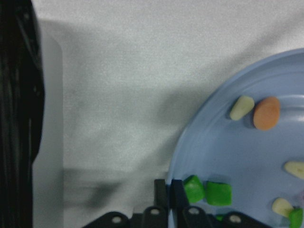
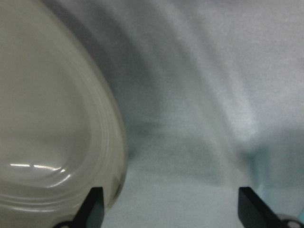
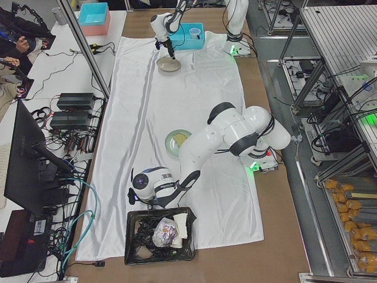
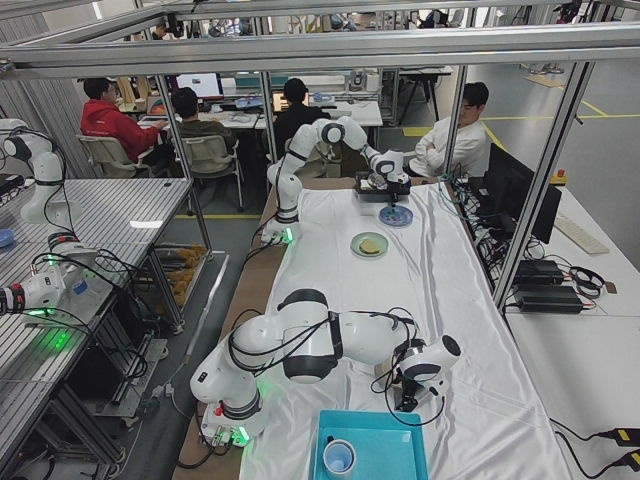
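A blue plate (image 1: 251, 147) with green, yellow and orange pieces fills the right of the left wrist view. My left gripper is at its rim, fingertips close together, apparently shut on the rim. At the other end, a beige plate (image 2: 47, 118) lies on the cloth, with my right gripper open at its edge, nothing visible between the fingers. A green plate (image 4: 369, 250) with a yellow piece sits between the arms.
A black bin (image 3: 132, 236) with bags stands by my left gripper. A blue tray (image 4: 397, 450) holding a cup (image 4: 339, 457) is beside the right arm. The cloth's middle is mostly clear.
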